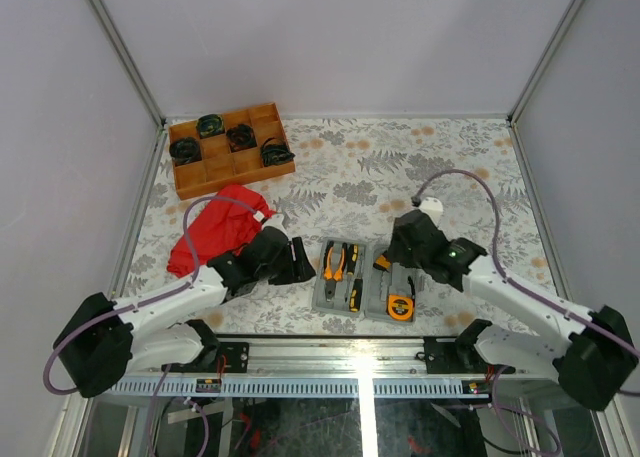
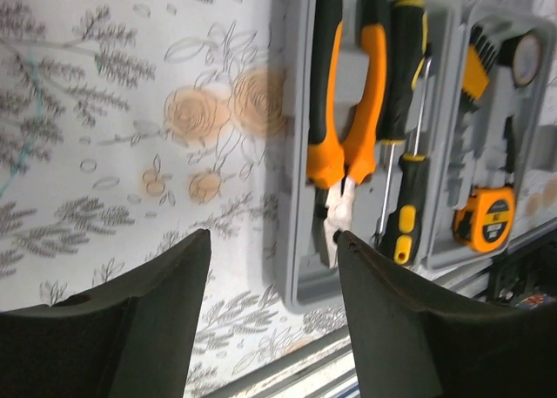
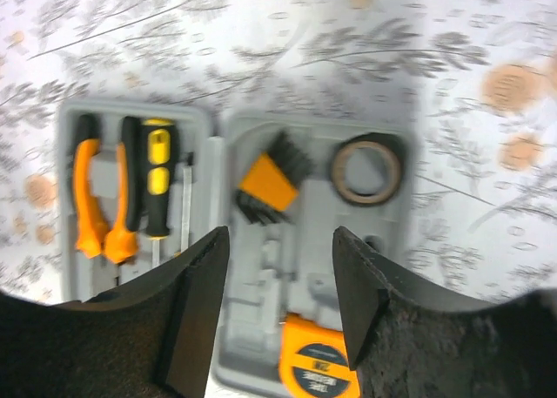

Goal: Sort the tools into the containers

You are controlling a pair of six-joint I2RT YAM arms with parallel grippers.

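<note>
Two grey compartment trays sit side by side near the front edge. The left tray [image 2: 296, 111] holds orange-black pliers [image 2: 324, 145] and several screwdrivers [image 2: 405, 232]. The right tray [image 3: 389, 232] holds a set of black hex keys in an orange holder [image 3: 268, 183], a tape roll [image 3: 365, 185], a yellow tape measure [image 3: 315, 363] and a small black item. My left gripper, left of the trays, is open with nothing between its fingers. My right gripper is open and empty, over the right tray.
A red cloth [image 1: 210, 232] lies behind the left arm. A wooden organizer [image 1: 230, 172] with coiled dark cables is at the back left. The back centre and right of the table are clear.
</note>
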